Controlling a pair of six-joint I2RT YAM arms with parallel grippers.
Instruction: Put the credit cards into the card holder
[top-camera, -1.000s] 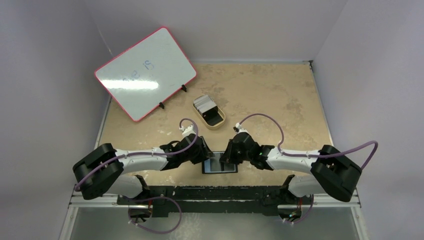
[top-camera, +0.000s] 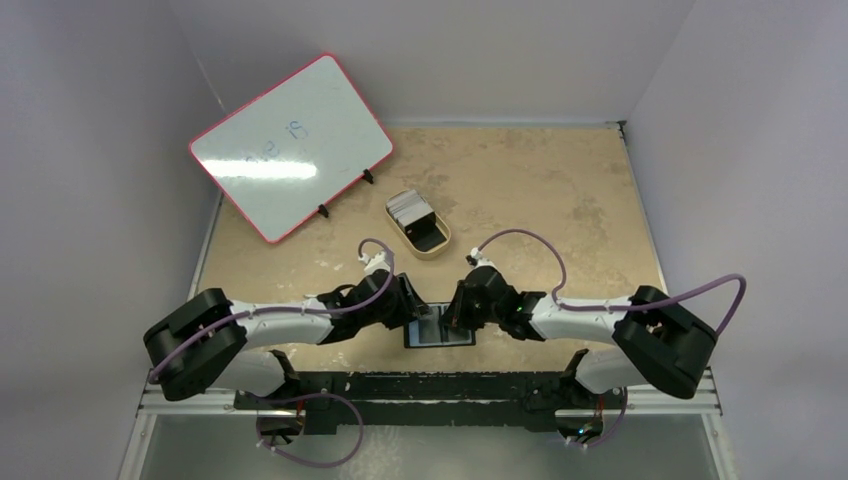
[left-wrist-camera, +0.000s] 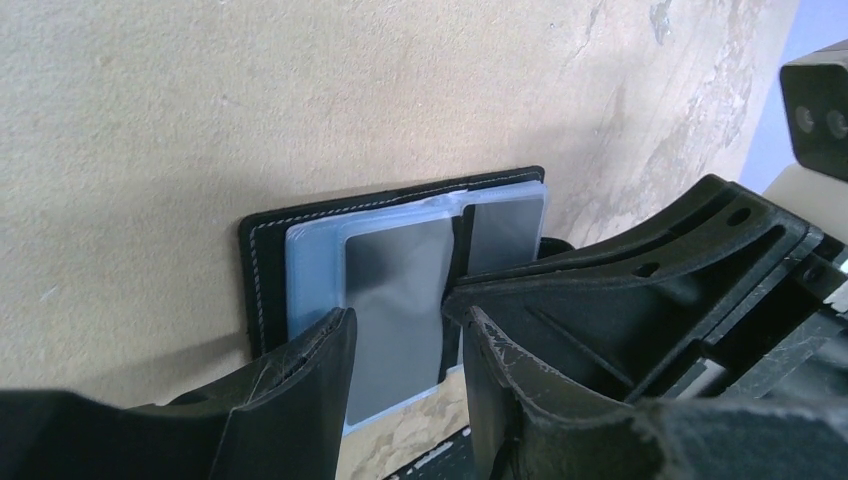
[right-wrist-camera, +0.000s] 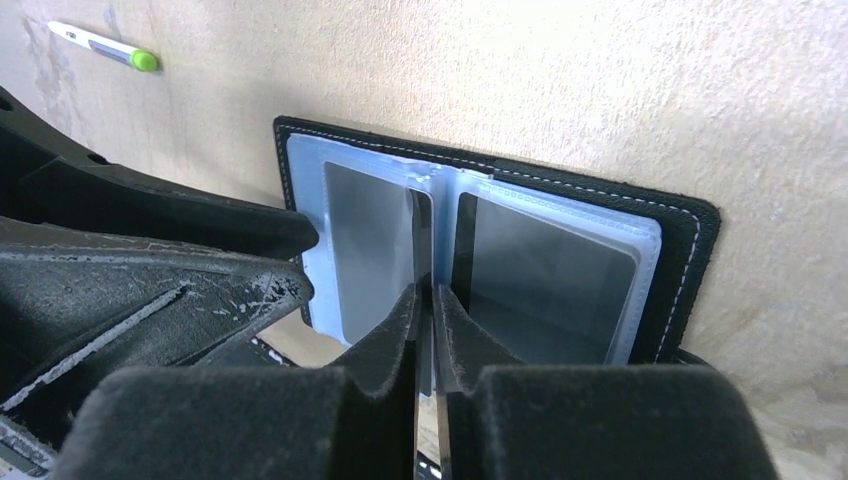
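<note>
The card holder (top-camera: 428, 330) lies flat at the near middle, black with pale blue sleeves holding grey inserts (left-wrist-camera: 395, 300). My left gripper is open over its left part, the fingers apart at the sleeve. My right gripper is shut, its fingertips down at the middle divider beside a thin dark edge; I cannot tell that anything is between them. A tan box (top-camera: 440, 246) behind the holder holds a stack of pale cards (top-camera: 408, 208).
A red-rimmed whiteboard (top-camera: 280, 150) stands at the back left. A pen (right-wrist-camera: 105, 45) lies near the holder in the right wrist view. The back right of the table is clear.
My right arm has shifted very slightly at the holder; otherwise nothing visibly differs.
</note>
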